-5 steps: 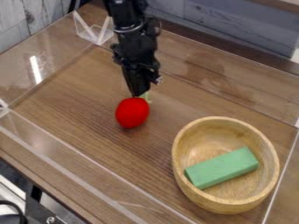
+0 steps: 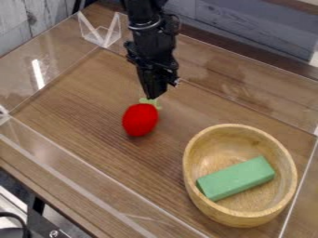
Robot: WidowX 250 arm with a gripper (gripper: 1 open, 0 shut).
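My black gripper hangs in the upper middle of the camera view, shut, just above and behind a small pale green object lying on the wooden table. A red ball-like object sits just in front of that, below the gripper in the view and apart from it. Nothing shows held in the fingers.
A wooden bowl at the lower right holds a green block. Much of the table to the left and upper right is clear. A clear plastic edge shows at the far left.
My gripper has shifted slightly right and up in the view over the last second, uncovering more of the pale green object. The red object and bowl look unmoved.
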